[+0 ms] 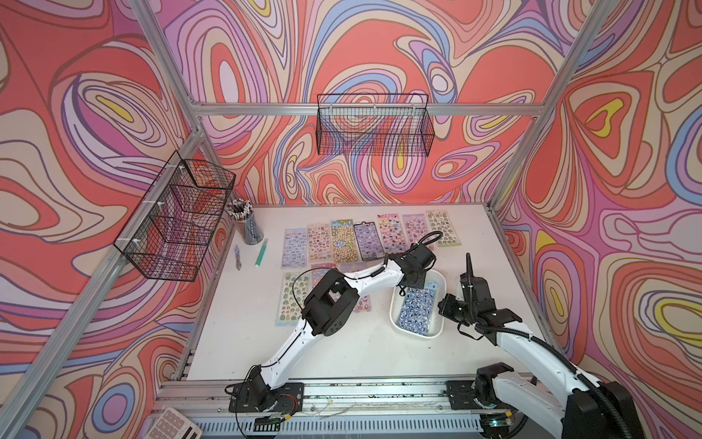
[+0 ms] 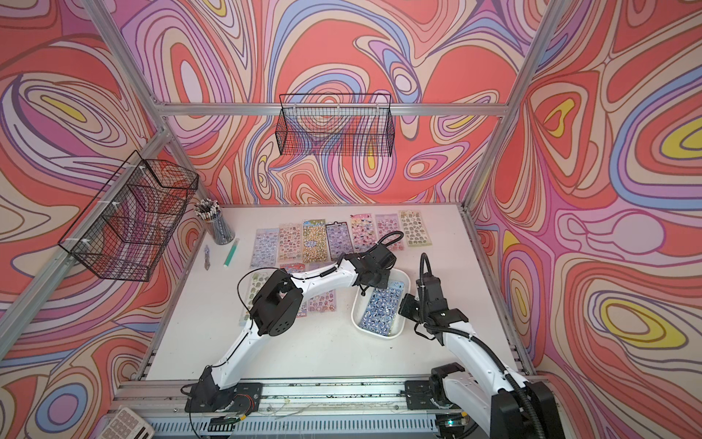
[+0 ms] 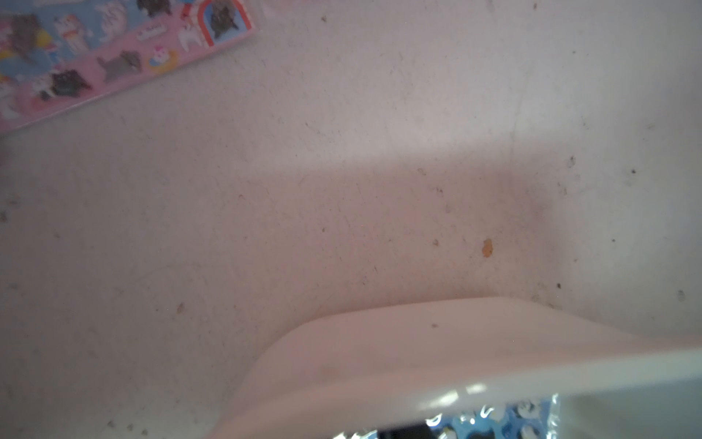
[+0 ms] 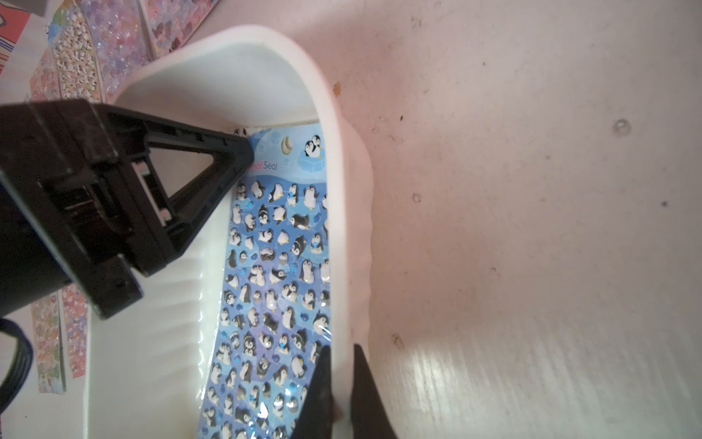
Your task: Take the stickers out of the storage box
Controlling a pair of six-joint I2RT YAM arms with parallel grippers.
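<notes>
The white storage box [image 1: 438, 329] stands on the table with a blue penguin sticker sheet [image 4: 270, 278] inside it. My left gripper reaches into the box at the sheet's far end and is shut on that edge; its tips are partly hidden. The left wrist view shows only a dark bit of it beside a corner of the sticker sheet [image 3: 504, 420], behind the box rim [image 3: 438, 398]. On the box's right side, my right gripper is shut with its fingers on either side of the rim [image 4: 338, 241].
Sticker sheets lie in a row at the back, such as a purple one [image 1: 369, 240]. More, including a green-edged sheet [image 1: 289, 300], lie left of the box, partly under the left arm. A pen cup [image 1: 250, 228] stands back left. The front table is clear.
</notes>
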